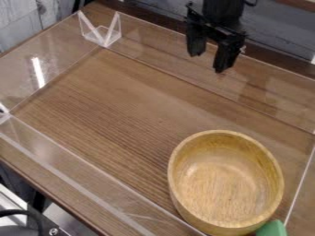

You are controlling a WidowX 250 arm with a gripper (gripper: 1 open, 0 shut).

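My black gripper (212, 50) hangs at the top centre-right of the camera view, above the wooden floor of the bin, with its fingers apart and nothing seen between them. A round tan bowl (224, 184) sits at the lower right, well away from the gripper. A green object (272, 228) shows at the bottom right edge beside the bowl, mostly cut off.
Clear plastic walls edge the wooden surface (117, 115). A clear plastic V-shaped bracket (101, 28) stands at the top left. Dark cables lie outside at the lower left. The middle and left of the surface are clear.
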